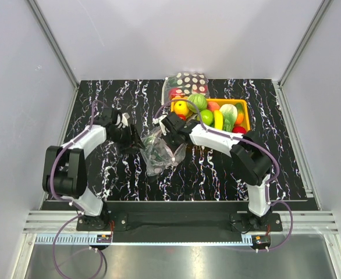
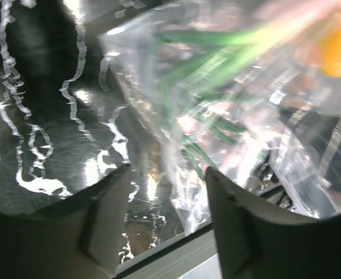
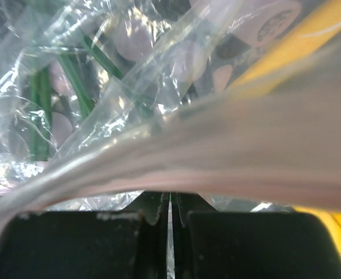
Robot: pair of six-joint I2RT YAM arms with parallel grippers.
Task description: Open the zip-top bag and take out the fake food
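A clear zip top bag (image 1: pixel 159 158) with pale dots and green marks lies between the two arms on the dark table. In the left wrist view, the bag (image 2: pixel 182 87) fills the upper right; my left gripper has its fingers apart at the bag's edge, gripping nothing that I can see. From the right, my right gripper (image 1: pixel 169 139) reaches over the bag. In the right wrist view its fingers (image 3: pixel 153 209) are closed together, with the plastic film (image 3: pixel 100 168) stretched across in front of them. Whether film is pinched between them is unclear.
Behind the right arm stands a yellow bin (image 1: pixel 247 116) heaped with fake food, including a banana (image 1: pixel 218 120) and a watermelon (image 1: pixel 197 102). Another dotted bag (image 1: pixel 187 82) lies behind it. Black marbled table (image 1: pixel 118 180) is clear in front.
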